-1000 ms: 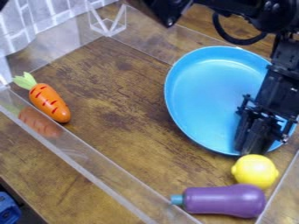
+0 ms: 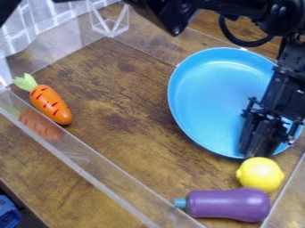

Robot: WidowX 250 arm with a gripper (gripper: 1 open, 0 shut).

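Observation:
My black gripper [image 2: 265, 129] is low over the right side of a large blue plate [image 2: 209, 98], close to its edge. Its fingertips are dark and crowded together, so what sits between them is hidden. A yellow lemon [image 2: 259, 174] lies just below the plate, under the gripper in the view. A purple eggplant toy [image 2: 233, 204] with a teal tip lies at the bottom, beside the lemon.
An orange toy carrot [image 2: 48, 101] lies on the wooden floor at the left. Clear walls [image 2: 102, 178] border the area. The middle-left of the wooden surface is free.
The arm and gripper have shifted very slightly at the plate's right side; everything else looks the same.

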